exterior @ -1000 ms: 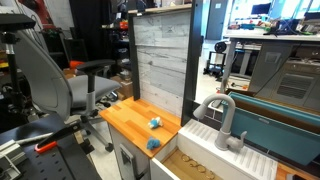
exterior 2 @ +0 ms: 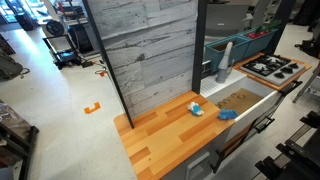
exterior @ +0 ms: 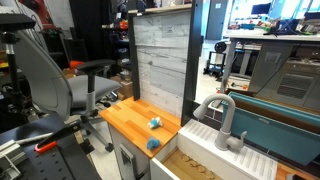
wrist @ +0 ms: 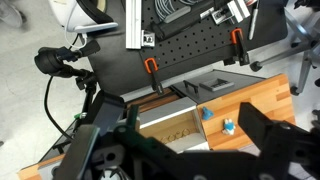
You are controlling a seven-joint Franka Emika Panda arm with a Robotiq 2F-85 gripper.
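Observation:
Two small crumpled-looking items rest on the wooden counter (exterior: pixel 127 115): a blue one (exterior: pixel 153 144) near the drawer edge and a white-and-light-blue one (exterior: pixel 155 123) farther back. The wrist view shows the same blue item (wrist: pixel 207 113) and the pale one (wrist: pixel 229 127) far below the camera. Beside the counter, a drawer (wrist: pixel 170 131) stands pulled out, with light brown shapes on its floor. My gripper is seen at the bottom of the wrist view, its dark fingers blurred and wide apart, nothing between them. In the exterior views I cannot make it out.
A grey faucet (exterior: pixel 228 120) rises behind the drawer. One side of the counter is closed off by a tall white plank wall (exterior: pixel 165 65). A stove top (exterior 2: pixel 270 66) lies beyond the drawer. Cables and tools crowd the black base table (wrist: pixel 200 45).

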